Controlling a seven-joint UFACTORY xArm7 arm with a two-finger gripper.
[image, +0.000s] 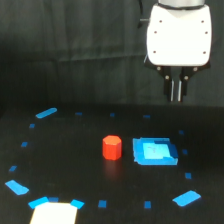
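A red block with an angular outline (112, 148) rests on the dark table, near the centre. To its right lies a blue square tray (140, 160) with a lighter blue patch inside. My gripper (176, 99) points downward from the white wrist at the upper right. It hangs well above the table, above and slightly right of the tray in the picture, apart from both objects. Its dark fingers stand close side by side against the dark backdrop. How far apart they are is hard to make out, and no object shows at their tips.
Blue tape strips (46, 113) and small blue squares mark the black tabletop. A pale, bright object (54, 213) is cut off by the bottom edge at left. Bare table surrounds the block, and a dark curtain (80, 60) hangs behind.
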